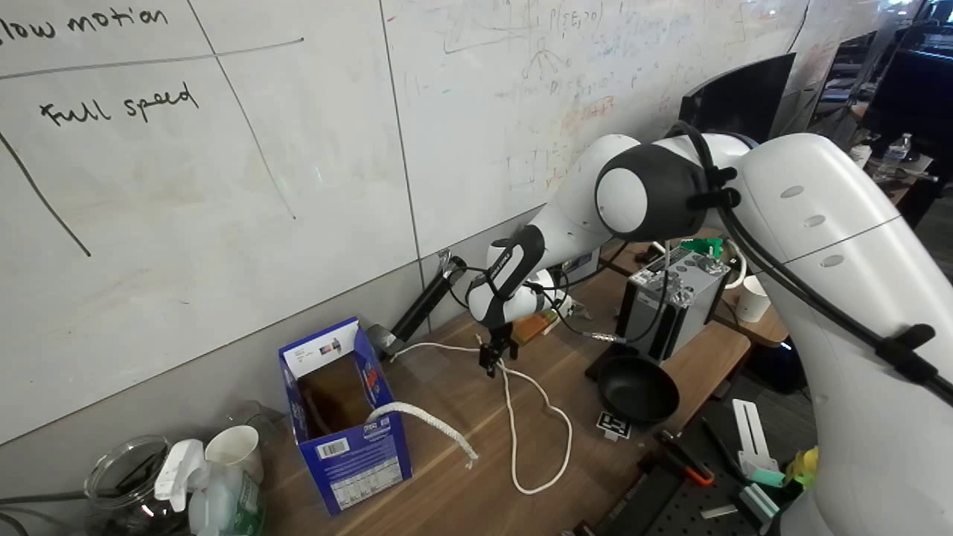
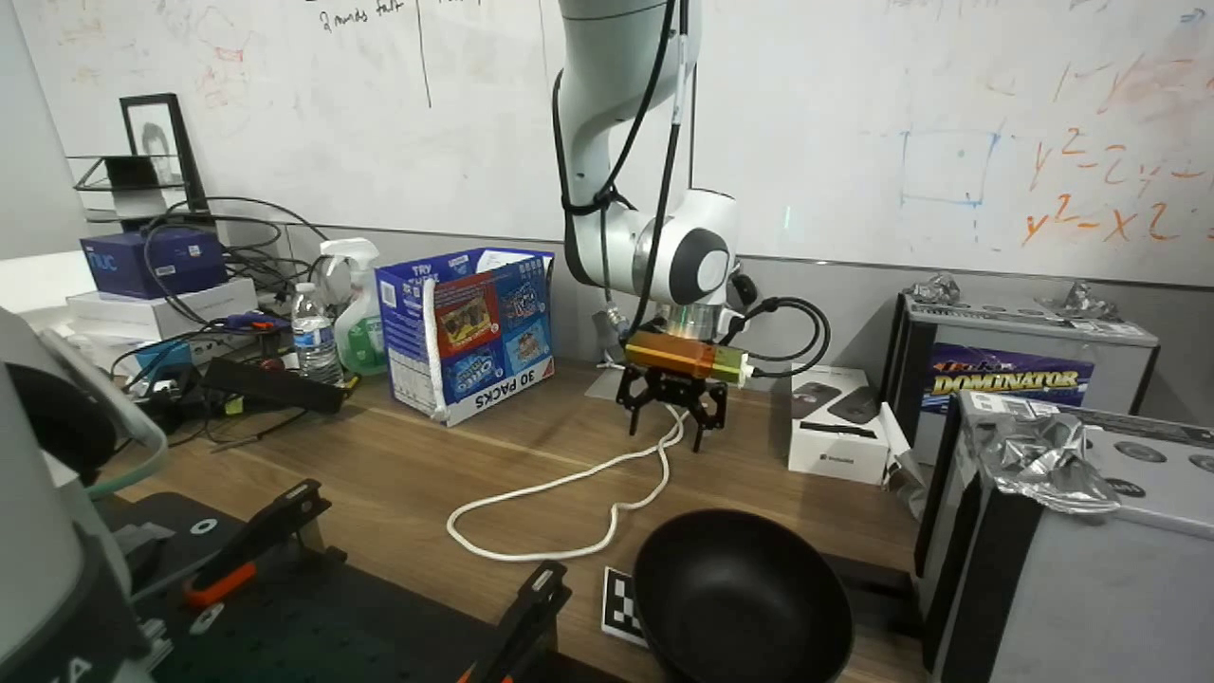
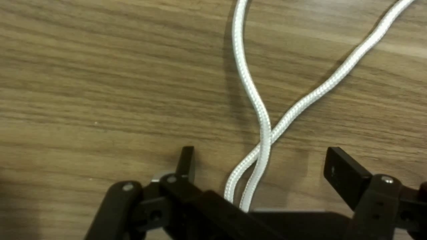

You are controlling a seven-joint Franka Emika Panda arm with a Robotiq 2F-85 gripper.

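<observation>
A thin white rope [image 2: 535, 556] lies in a loop on the wooden table and crosses over itself under my gripper [image 2: 666, 438]. In the wrist view the rope [image 3: 266, 132] crosses between and beyond the fingers, and part of it is hidden behind the gripper body. My gripper is open, with a wide gap and the rope lying in line with that gap. From the first exterior view, the gripper [image 1: 497, 366] hangs low over the table at the crossing; whether the fingertips touch the table cannot be told.
A blue snack box [image 1: 357, 464], open at the top, has a thicker white rope piece [image 1: 429, 417] hanging over its edge. A black pan [image 2: 742, 603] sits toward the front. Grey metal boxes [image 2: 1093, 546] stand to the right in the second exterior view. The table left of the loop has the snack box, a cup and a spray bottle on it.
</observation>
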